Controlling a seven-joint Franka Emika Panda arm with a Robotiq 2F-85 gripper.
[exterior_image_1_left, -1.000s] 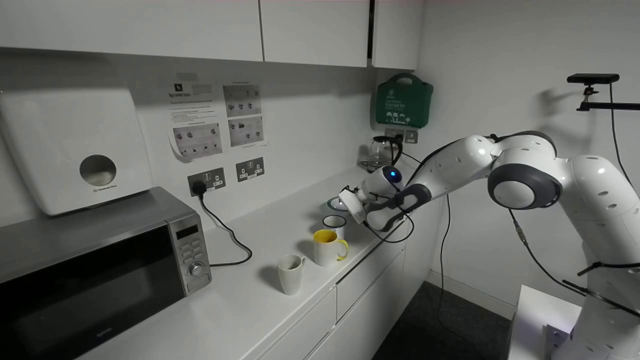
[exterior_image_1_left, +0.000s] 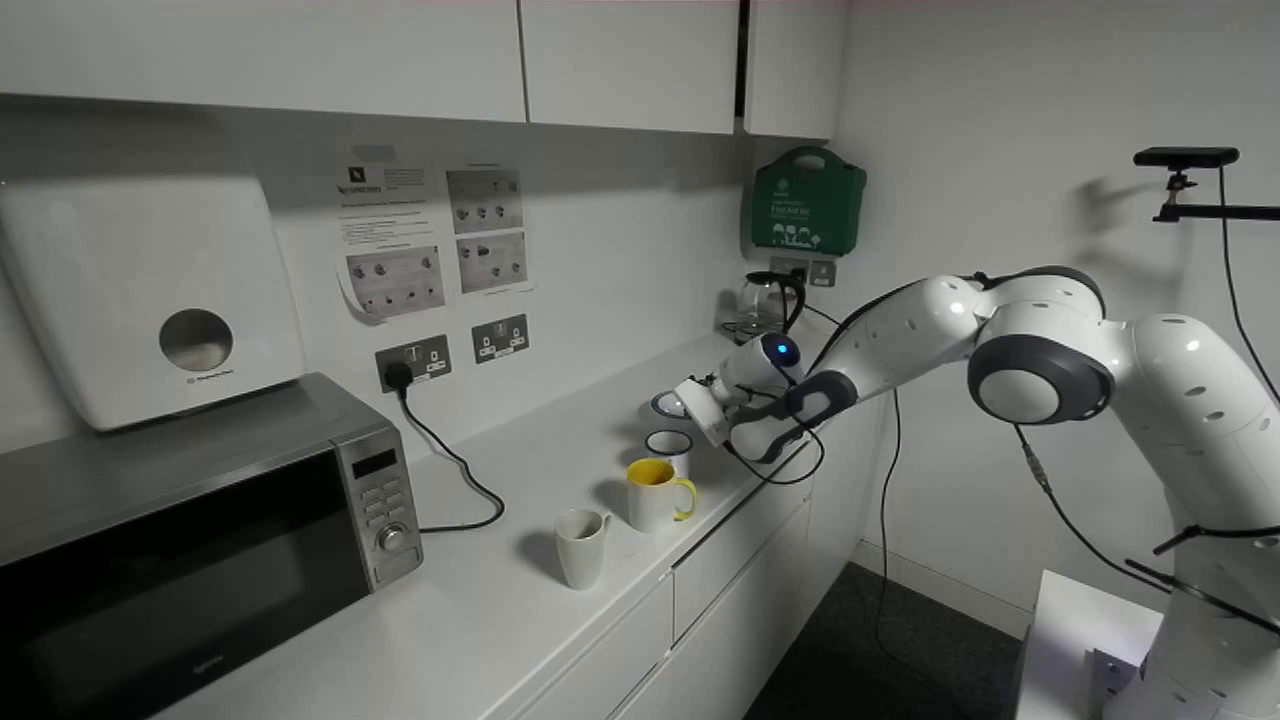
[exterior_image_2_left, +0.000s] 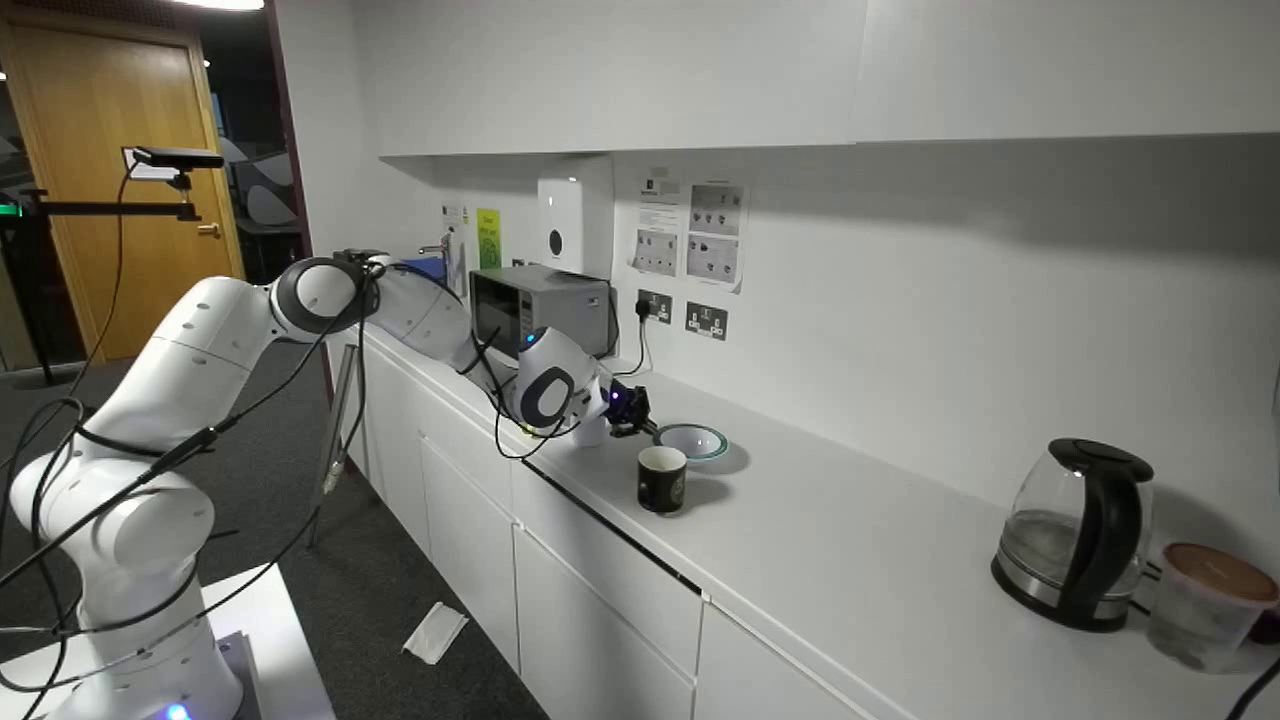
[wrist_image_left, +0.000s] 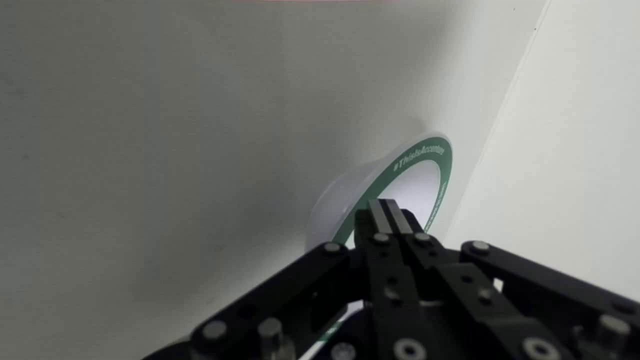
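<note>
A white bowl (exterior_image_2_left: 696, 444) with a green rim rests on the counter. In the wrist view the bowl (wrist_image_left: 345, 201) shows its lettered rim beyond the fingertips, which cover part of it. My gripper (exterior_image_2_left: 651, 427) is low beside the bowl's near-left rim in exterior view 2. Its two fingers (wrist_image_left: 379, 217) are together, with nothing visible between them. Whether the tips touch the bowl cannot be told. From exterior view 1 the arm's wrist hides the gripper and part of the bowl (exterior_image_1_left: 669, 406).
A black mug (exterior_image_2_left: 661, 482) stands close to the bowl. Dark-rimmed white (exterior_image_1_left: 668, 446), yellow-lined (exterior_image_1_left: 654, 502) and plain white (exterior_image_1_left: 581, 552) mugs line the counter toward the microwave (exterior_image_1_left: 192, 528). A glass kettle (exterior_image_2_left: 1068, 540) stands far right, with clear counter before it.
The arm has shifted very slightly. The mugs have not moved.
</note>
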